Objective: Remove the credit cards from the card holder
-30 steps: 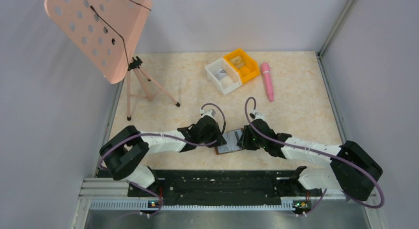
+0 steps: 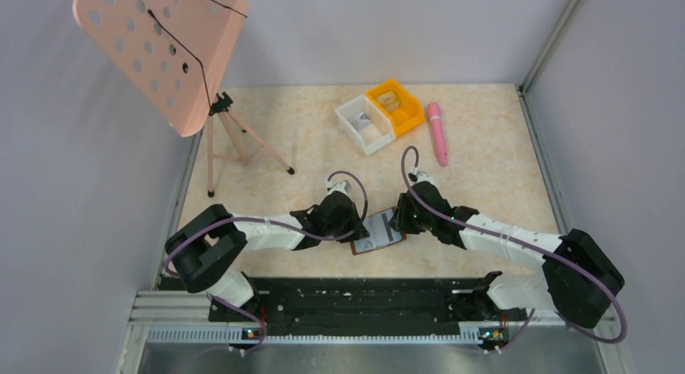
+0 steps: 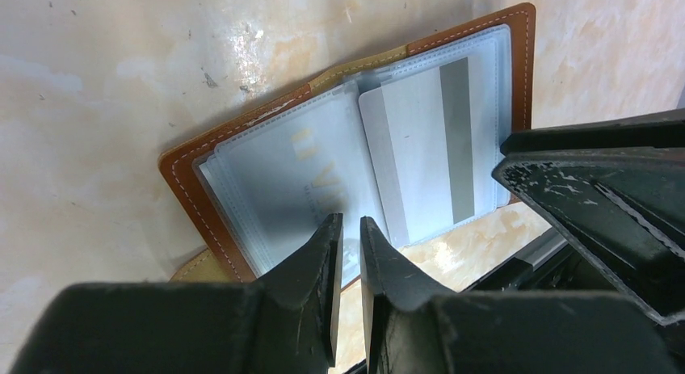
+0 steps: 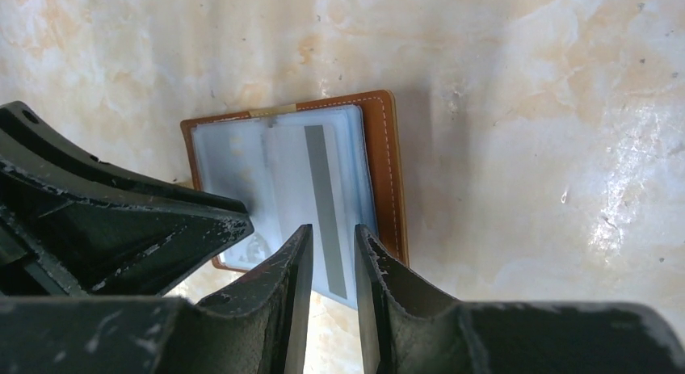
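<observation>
The brown-edged card holder (image 2: 377, 232) lies spread flat between both grippers, with clear pockets on each half. In its right half, a white card with a grey stripe appears to stick out a little past the pocket's inner edge, toward the fold; the right wrist view shows this card (image 4: 292, 180) too. My left gripper is over the left half's near edge, fingers slightly apart with nothing between them. Over the right half, my right gripper also has a narrow empty gap. Contact with the pockets is hard to tell.
Behind the holder stand a white bin (image 2: 365, 125) and a yellow bin (image 2: 410, 106), with small items inside. A pink stick (image 2: 437, 135) lies to their right. A pink tripod stand (image 2: 230, 123) is at the back left. Table on both sides is bare.
My right gripper shifted slightly farther from the front edge. The holder turned slightly. My left arm has barely moved.
</observation>
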